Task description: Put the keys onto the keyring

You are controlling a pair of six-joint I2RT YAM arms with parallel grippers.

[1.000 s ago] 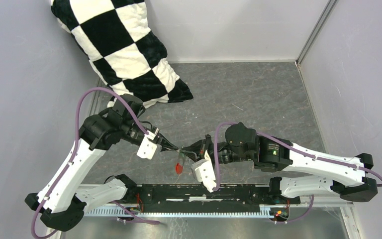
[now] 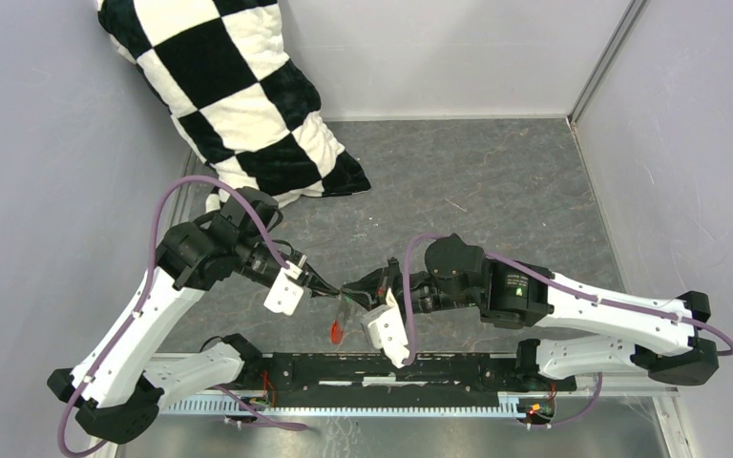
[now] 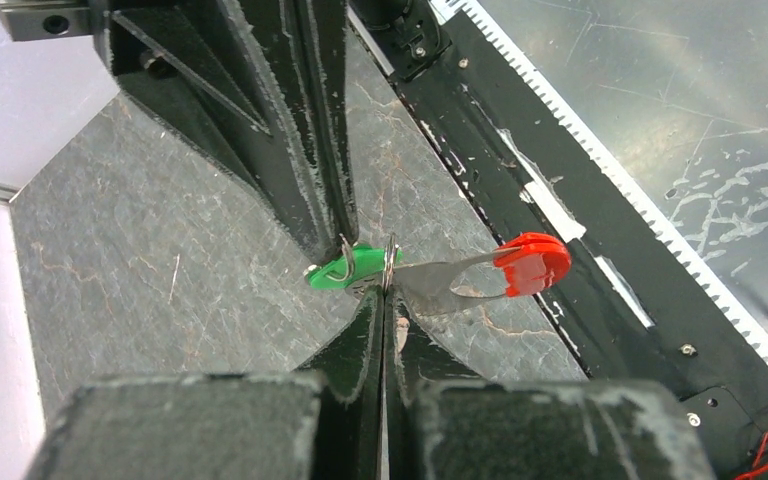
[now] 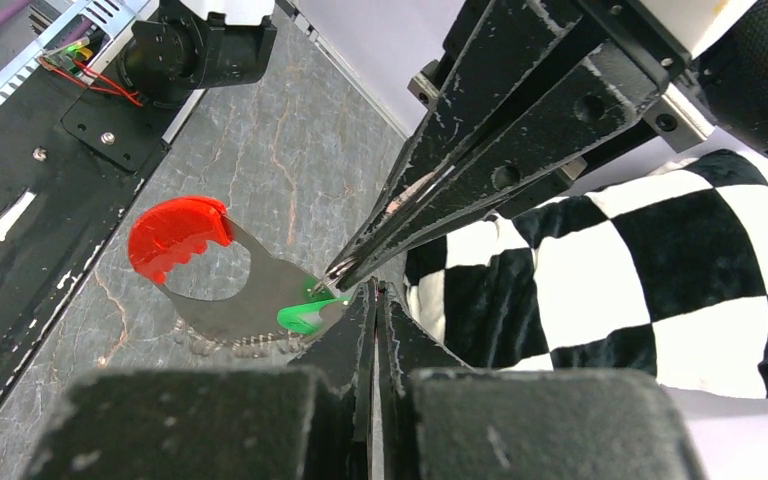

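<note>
In the left wrist view, the upright edge of a small metal ring (image 3: 391, 262) stands between the tips of my left gripper, which is shut on it. Keys hang close by: one has a metal blade with a red head (image 3: 533, 264), and another shows a green head (image 3: 368, 265). My right gripper is shut at the green head (image 4: 305, 314); whether anything thin lies between its fingers cannot be made out. A bent wire piece (image 3: 346, 262) shows by its tip. Seen from above, both grippers nearly meet, with the red head (image 2: 336, 332) below them.
A black-and-white checkered cushion (image 2: 234, 95) leans at the back left. Bare grey floor (image 2: 468, 181) extends behind the arms. A black rail (image 2: 291, 372) runs along the front.
Both gripper tips have shifted slightly left, the left one also a little toward the front. The red key head has swung a little left with them.
</note>
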